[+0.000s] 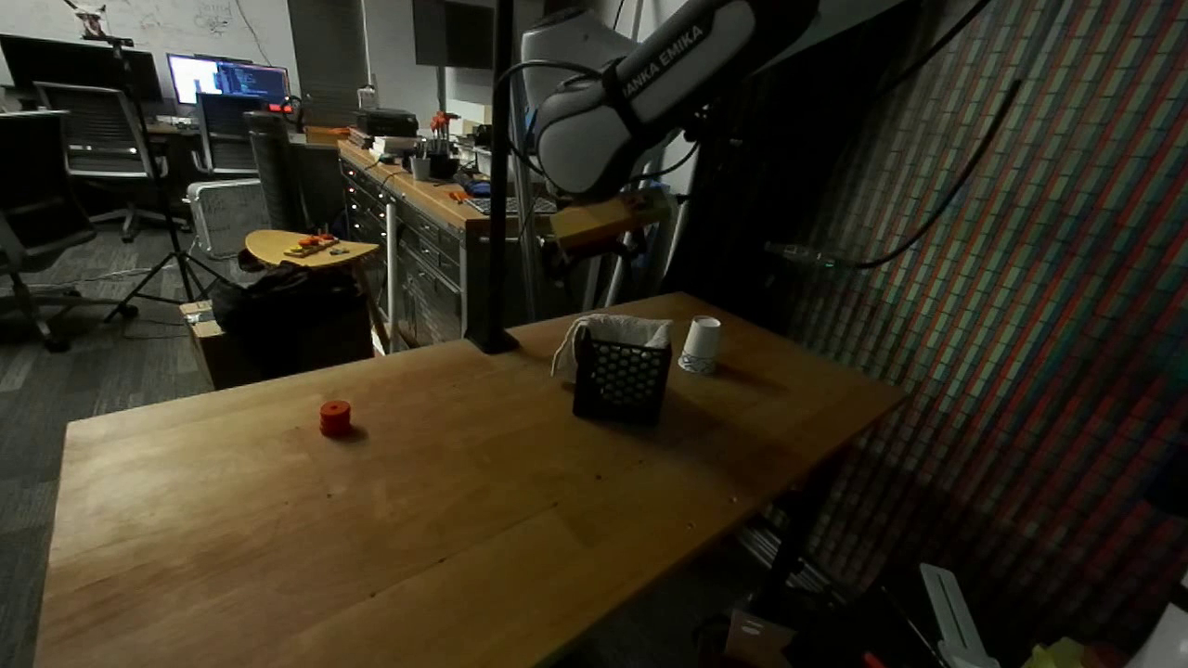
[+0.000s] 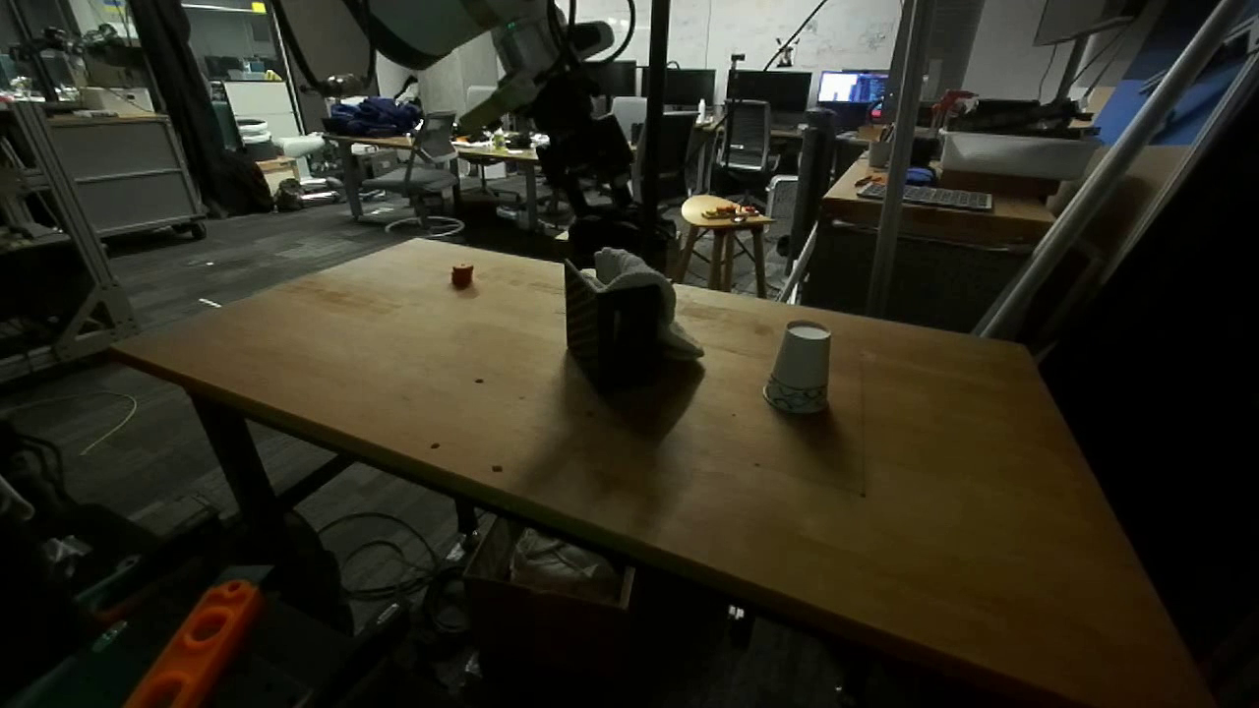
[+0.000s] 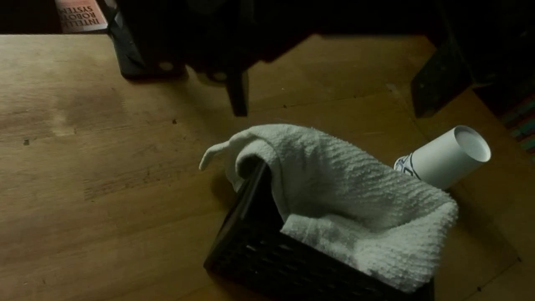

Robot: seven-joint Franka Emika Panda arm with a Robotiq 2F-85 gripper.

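Note:
A black perforated basket [image 1: 620, 384] stands upright on the wooden table, with a white towel [image 3: 346, 195] bunched inside it. Part of the towel drapes over the rim and hangs down outside. Above the basket is my gripper, its two dark fingers [image 3: 238, 93] wide apart and nothing held between them. The towel lies clear of the fingers. Close beside the basket, a white paper cup [image 2: 803, 368] rests upside down, its patterned band near the table.
A small red cylindrical stack [image 1: 335, 418] sits far from the basket, toward the table's other end. A black post [image 1: 500, 200] rises from the table's back edge. Much of the tabletop [image 1: 368, 534] is bare.

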